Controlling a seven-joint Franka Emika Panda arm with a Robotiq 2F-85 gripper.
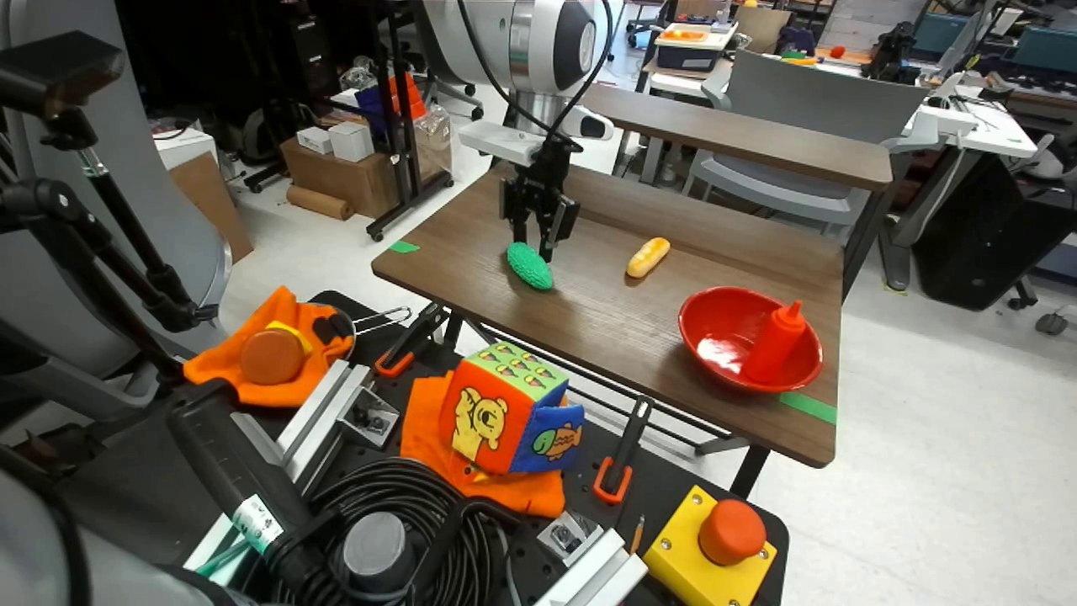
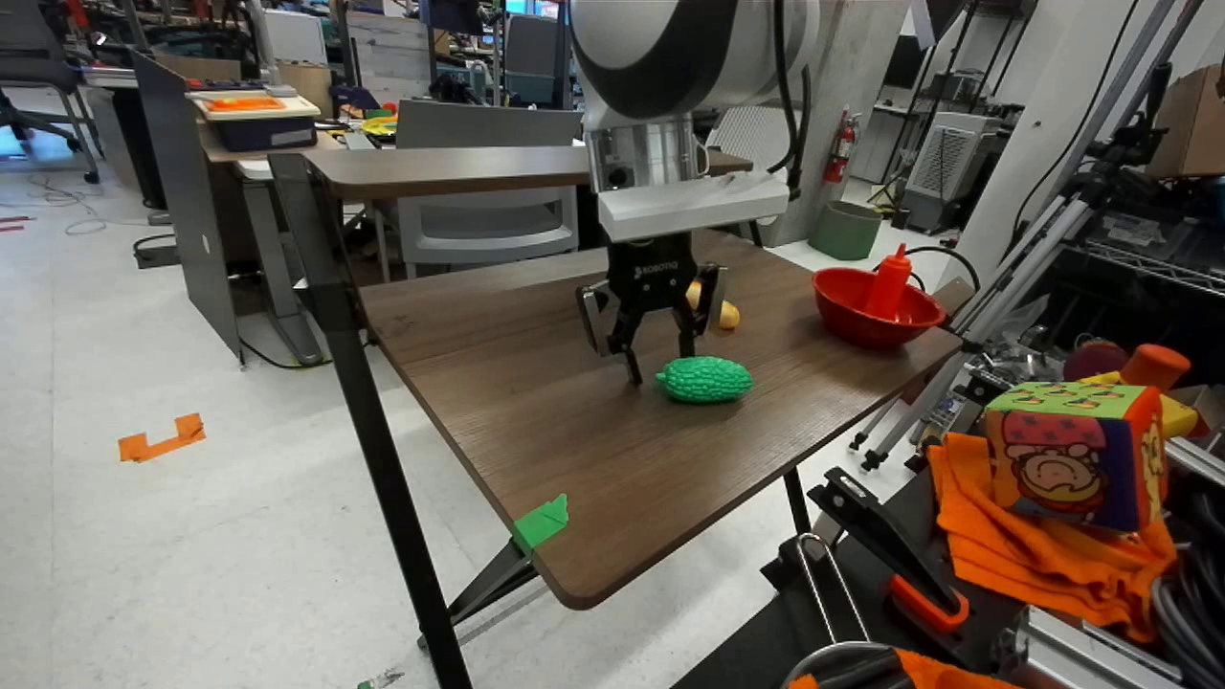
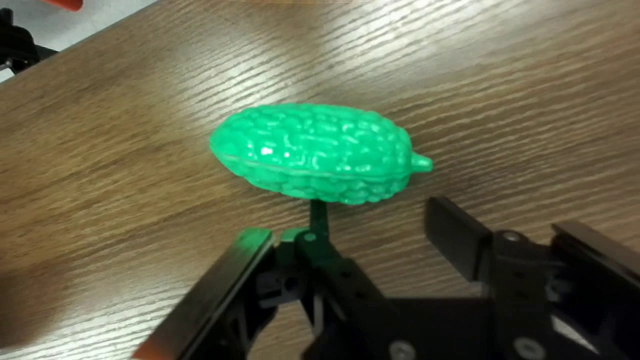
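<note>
A green bumpy toy vegetable with a short stem lies on its side on the brown wooden table. Over the table my gripper points down, its fingers apart and only bare wood between them. In the wrist view one fingertip reaches the toy's near side, seeming to touch it. The other finger stands clear, below the stem end. Seen from exterior view 2, the gripper is low beside the green toy, not around it.
A yellow bread-like toy lies farther along the table. Near the table's far right corner sits a red bowl with a red squeeze bottle in it. Bare tabletop separates these from the green toy.
</note>
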